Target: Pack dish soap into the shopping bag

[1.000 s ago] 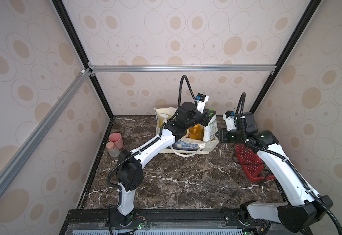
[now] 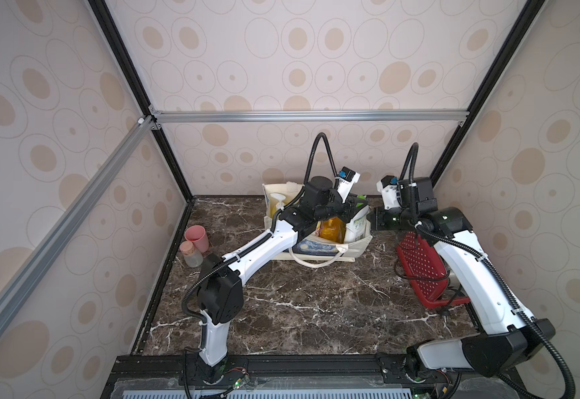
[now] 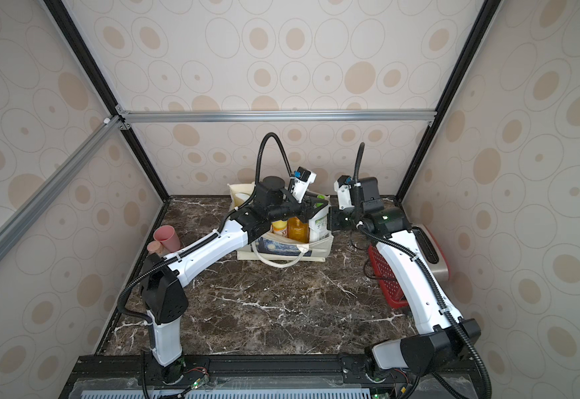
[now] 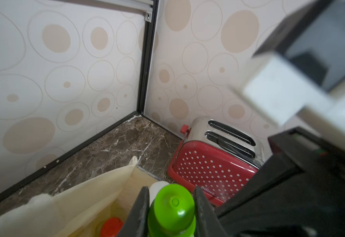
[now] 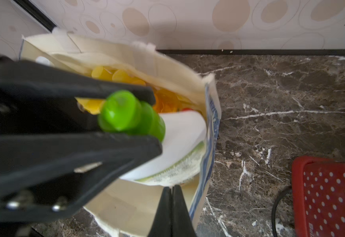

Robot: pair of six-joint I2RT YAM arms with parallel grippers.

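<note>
The white dish soap bottle [image 2: 355, 227] with its green cap [image 4: 174, 207] stands tilted inside the right end of the cream shopping bag [image 2: 314, 248]. My left gripper is shut on the bottle's cap; in the right wrist view its dark fingers [image 5: 113, 152] flank the green top. At the bag's right side my right gripper is shut, with nothing showing between its fingertips. Those tips overlap the bag's opening below the bottle in that view; whether they touch the bag, I cannot tell. The bottle's base is hidden.
Yellow and orange bottles [image 2: 331, 229] share the bag. To its right stands a red toaster [image 4: 214, 165] with a black cord. A pink cup [image 2: 196, 238] and a small jar [image 2: 190, 254] are at the left. The front of the counter is clear.
The fingers of my right gripper closed at the bag's right side but didn't catch hold of it. My right gripper has risen a little beside the bag. The left gripper and the bottle have shifted slightly to the right, the bottle leaning more.
</note>
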